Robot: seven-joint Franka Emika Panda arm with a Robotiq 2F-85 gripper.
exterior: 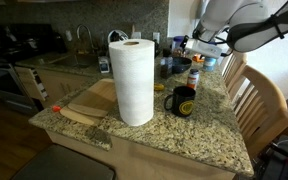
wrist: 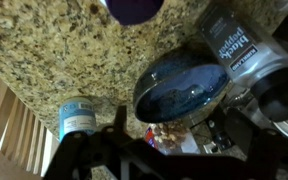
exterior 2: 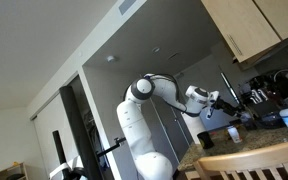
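In the wrist view my gripper stands open over the counter, its two dark fingers wide apart. Ahead of the fingers sits a glossy dark-blue bowl (wrist: 179, 88), which looks empty. A black pepper bottle (wrist: 234, 42) with a dark cap appears at the bowl's right. Close to the bowl's near rim is a colourful packet or container (wrist: 172, 136), partly hidden. To the left stands a blue-and-white container (wrist: 77, 115). In exterior view 1 the gripper (exterior: 192, 48) is small, above the counter's far end near a dark bowl (exterior: 170, 67).
A paper towel roll (exterior: 132, 82), a black mug (exterior: 182, 101) and a red-and-white jar (exterior: 193, 77) stand on the counter. A cutting board (exterior: 96, 100) lies at left. Wooden chairs (exterior: 262, 110) line the right edge. The front right counter is clear.
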